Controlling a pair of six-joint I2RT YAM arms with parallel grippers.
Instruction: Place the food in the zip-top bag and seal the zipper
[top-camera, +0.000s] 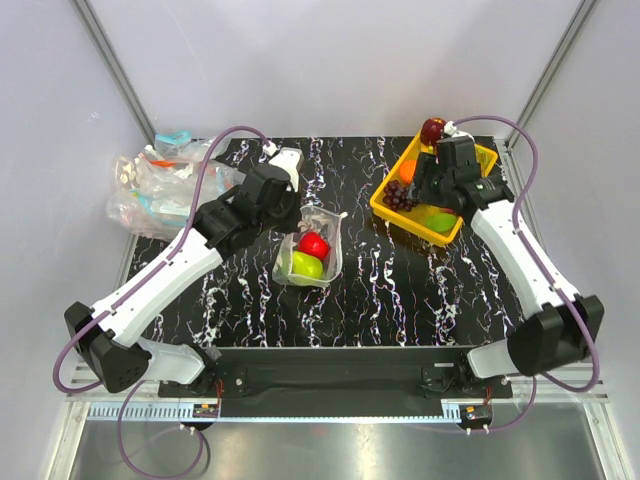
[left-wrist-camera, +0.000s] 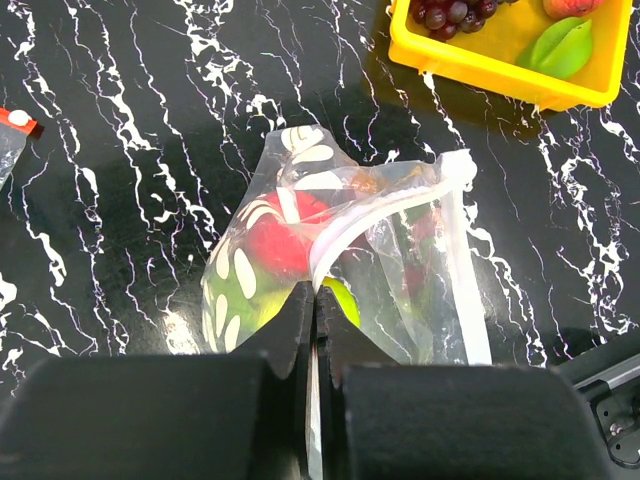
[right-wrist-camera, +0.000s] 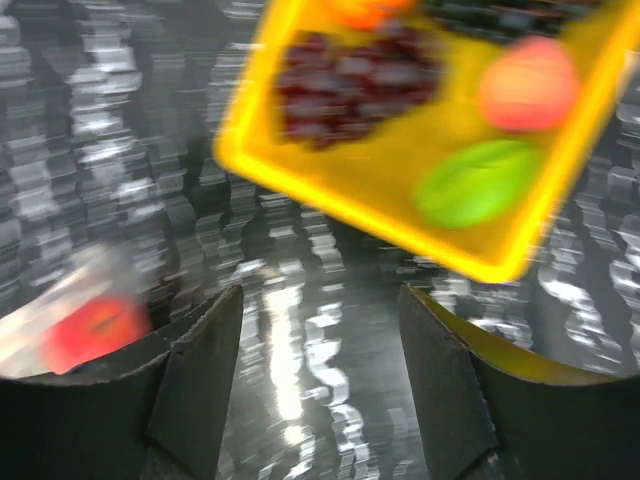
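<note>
My left gripper is shut on the white zipper edge of the clear bag, holding it upright in the middle of the table. Inside lie a red fruit and a green fruit. My right gripper hangs over the yellow bin at the right, its fingers apart with nothing visible between. The blurred right wrist view shows grapes, a peach and a green vegetable in the bin.
A pile of clear bags lies at the left of the table. A red apple sits at the bin's back. The front middle of the marble table is clear.
</note>
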